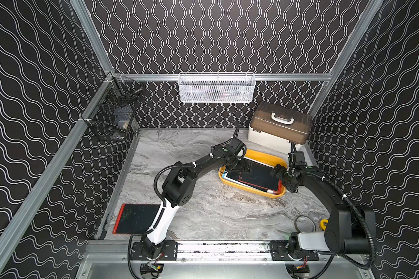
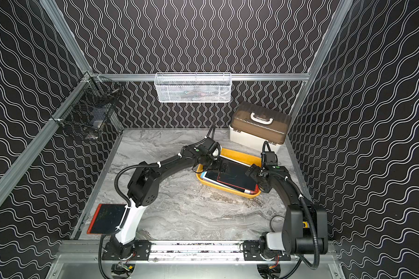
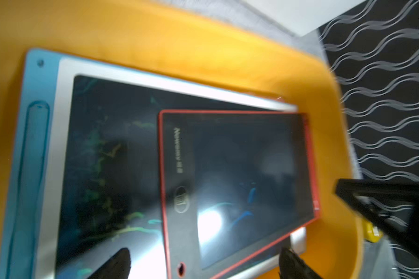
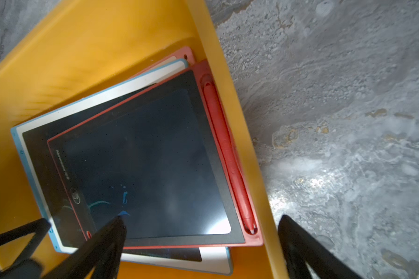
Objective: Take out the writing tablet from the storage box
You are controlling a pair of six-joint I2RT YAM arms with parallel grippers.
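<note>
A yellow storage box stands on the table and holds a stack of writing tablets. On top lies a red-framed tablet with a dark screen; its red stylus runs along the box's right-end wall. Under it is a blue-and-white tablet, and the corner of a red tablet shows lower down. My left gripper is over the stack, its fingers apart with nothing gripped. My right gripper stands open at the right end, one finger inside the box wall and one outside.
Another red-edged tablet lies flat at the table's front left. A brown-lidded case is close behind the box. A roll of tape and a yellow object are at front right. The table's middle is clear.
</note>
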